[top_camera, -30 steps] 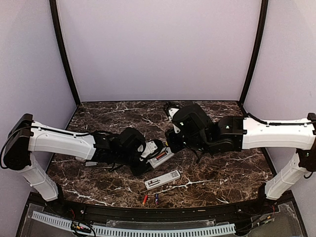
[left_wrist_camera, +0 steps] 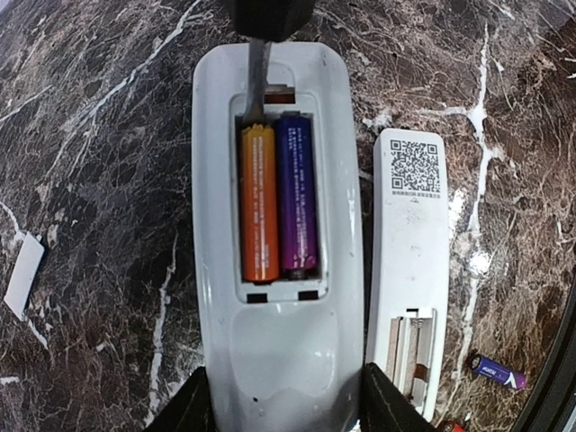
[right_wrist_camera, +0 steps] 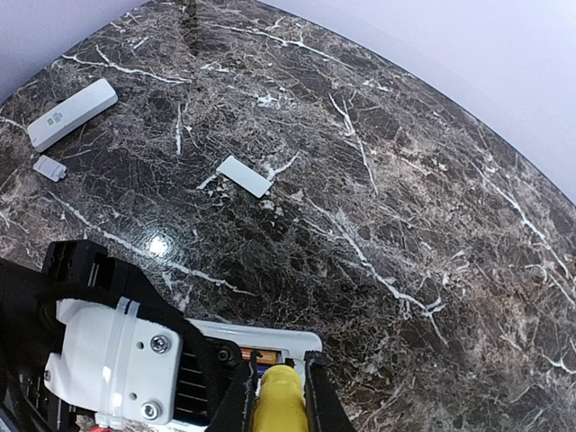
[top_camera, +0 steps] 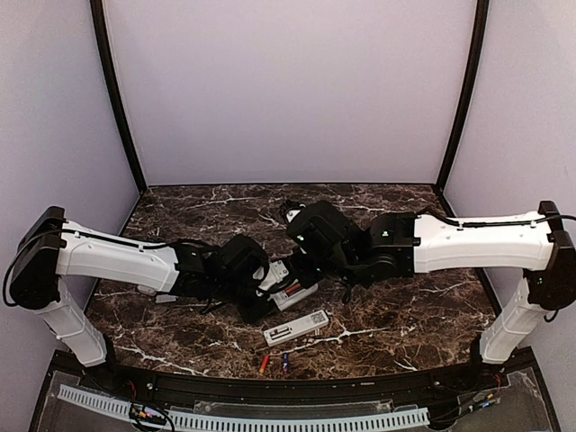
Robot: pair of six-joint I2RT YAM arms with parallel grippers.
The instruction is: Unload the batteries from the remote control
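A white remote control (left_wrist_camera: 279,351) has its battery compartment uncovered, and my left gripper is shut on its lower end. Inside lie an orange battery (left_wrist_camera: 260,207) and a purple battery (left_wrist_camera: 296,198), side by side. My right gripper is shut on the yellow handle of a tool (right_wrist_camera: 281,396). In the left wrist view the tool's thin metal shaft (left_wrist_camera: 258,76) reaches down to the upper end of the orange battery; whether it touches is hard to tell. The top view has both grippers close together over the table, largely hiding the held remote (top_camera: 301,294).
A second white remote (left_wrist_camera: 414,243) with an empty open compartment lies beside the held one. Near the front edge are a red battery (top_camera: 264,364) and a purple battery (top_camera: 285,362). A white cover piece (right_wrist_camera: 244,176) and a white box (right_wrist_camera: 72,114) lie elsewhere on the table.
My right gripper has moved left and a little down in the top view, closer to the remote, carrying the tool. The left arm and the held remote stay nearly still.
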